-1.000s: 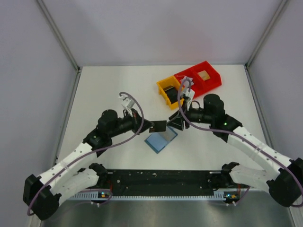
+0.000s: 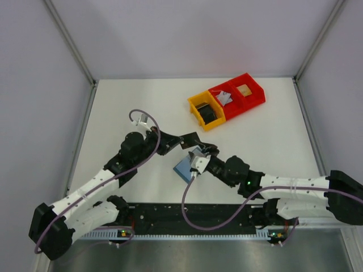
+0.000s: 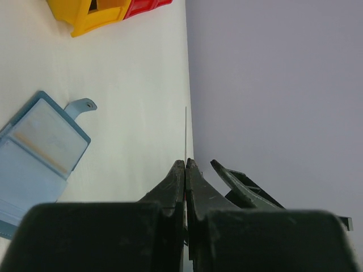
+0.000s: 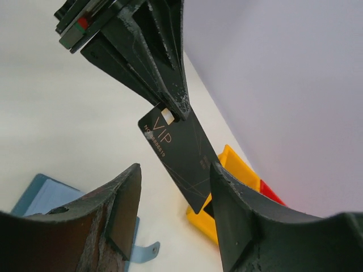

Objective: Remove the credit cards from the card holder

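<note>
A black card lettered VIP (image 4: 180, 148) is pinched at one end by my left gripper, whose fingers are shut on it above the table. Seen edge-on in the left wrist view, the card (image 3: 185, 131) is only a thin line rising from the fingertips. My right gripper (image 2: 204, 149) is part open, its fingers (image 4: 126, 195) on either side of the card's image in its own wrist view; contact cannot be made out. Below lies the blue, clear-faced card holder (image 2: 182, 169) with a strap (image 3: 81, 107), partly covered by the right arm from above.
Behind the arms stands a yellow bin (image 2: 195, 107) with dark items in it. Red bins (image 2: 258, 93) adjoin it, holding a white item (image 2: 223, 97) and a tan one (image 2: 244, 90). White table is free at the left and right.
Both grippers have turned. The card, level about a second ago, now tilts and has moved slightly toward the back. The right gripper has swung round lower, closer over the holder.
</note>
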